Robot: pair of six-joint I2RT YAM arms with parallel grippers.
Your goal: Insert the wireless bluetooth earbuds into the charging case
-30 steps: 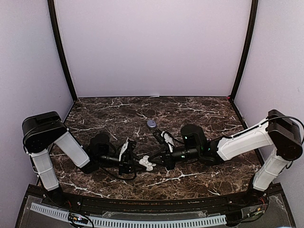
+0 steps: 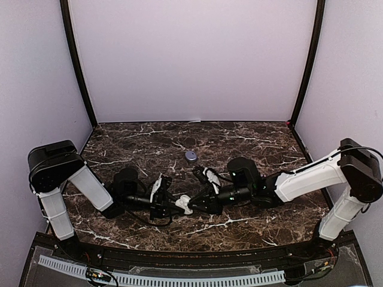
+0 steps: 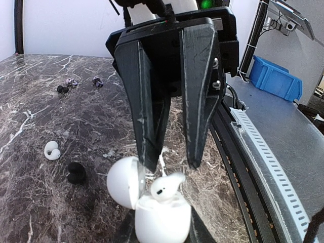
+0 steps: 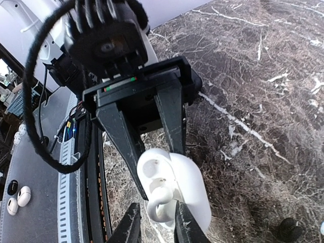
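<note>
The white charging case has its rounded lid hinged up. My left gripper is shut on the case; its dark fingers clasp the case in the right wrist view. A white earbud sits tipped across the top of the case, partly in and not seated flat. In the right wrist view, the same earbud rests over the case's cavity. My right gripper stands open around the earbud, its fingertips parted on either side.
On the table lie a white earbud-like piece and a black one, with more small dark pieces farther off. A pale object sits near the middle. Much of the table behind the arms is bare.
The earbud now shows tilted on top of the case. The left gripper and case have barely moved.
</note>
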